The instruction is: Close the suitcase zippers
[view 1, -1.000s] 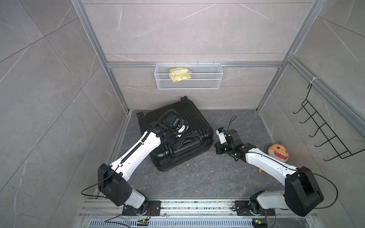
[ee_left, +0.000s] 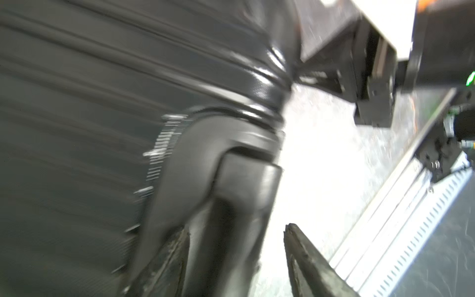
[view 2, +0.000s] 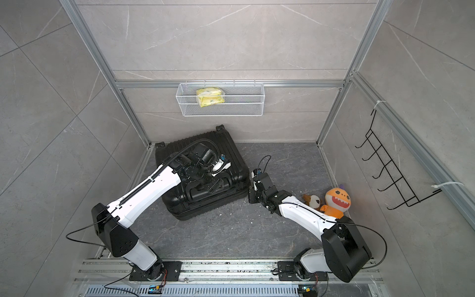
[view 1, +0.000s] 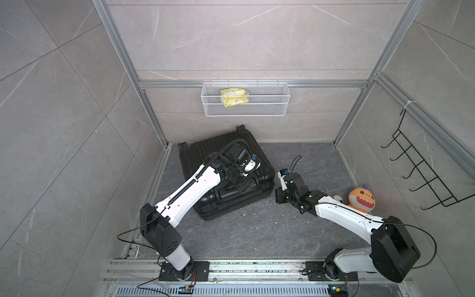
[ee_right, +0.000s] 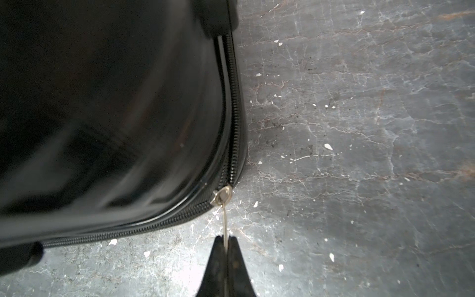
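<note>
The black ribbed suitcase [view 1: 222,143] lies flat and angled on the floor. In the right wrist view its zipper track [ee_right: 233,113] bends round a corner, where a metal slider [ee_right: 222,195] sits. A thin pull tab [ee_right: 225,220] runs down from that slider, and my right gripper is shut on it. My left gripper stands open above the suitcase's handle side, its fingers to either side of the black carry handle [ee_left: 247,183] in view. That view is blurred, and I cannot tell whether the fingers touch it. Most of the zipper's far run is hidden.
An orange plush toy [view 2: 338,200] and a brown-white one [view 2: 311,200] lie by the right arm. A white wire basket [view 1: 267,101] hangs on the back wall, black hooks [view 1: 415,158] on the right wall. The floor in front of the suitcase is clear.
My left arm has swung slightly to the right across the suitcase.
</note>
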